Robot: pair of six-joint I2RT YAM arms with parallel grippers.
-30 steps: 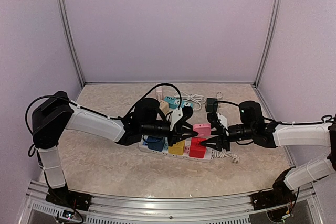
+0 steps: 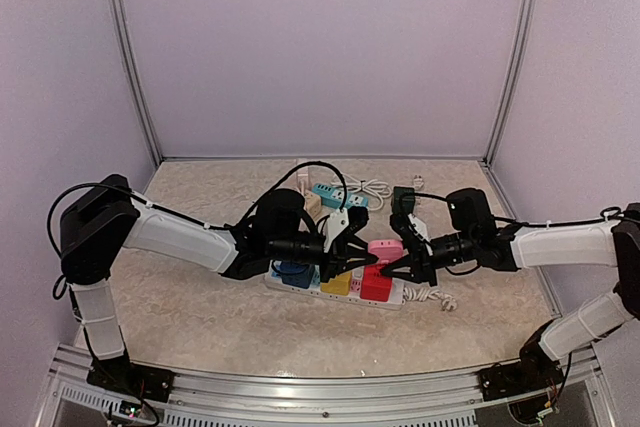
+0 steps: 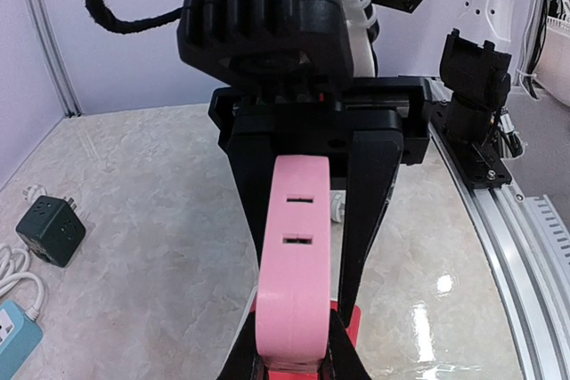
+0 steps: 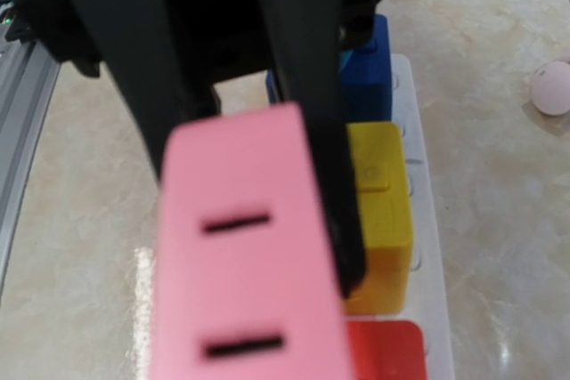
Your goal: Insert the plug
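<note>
The pink plug [image 2: 384, 248] is held up above the red plug [image 2: 376, 284] on the white power strip [image 2: 312, 293]. From the left, my left gripper [image 2: 368, 255] reaches it; in the left wrist view its dark fingertips pinch the plug's lower end, so it is shut on the plug. Two slots show on the pink face [image 3: 298, 220]. My right gripper [image 2: 392, 269] comes from the right, its two fingers [image 3: 370, 202] standing apart around the plug with a gap visible beside it. The right wrist view hides its own fingertips behind or below the pink plug [image 4: 240, 264].
A yellow plug [image 2: 336, 284] and a blue plug [image 2: 297, 275] sit on the strip. Behind lie a blue power strip [image 2: 335, 194], a white cable [image 2: 374, 188] and a dark green adapter [image 2: 403, 199]. The table's front is clear.
My right arm has shifted slightly left, bringing its gripper closer around the pink plug. The left arm and the plug have barely moved.
</note>
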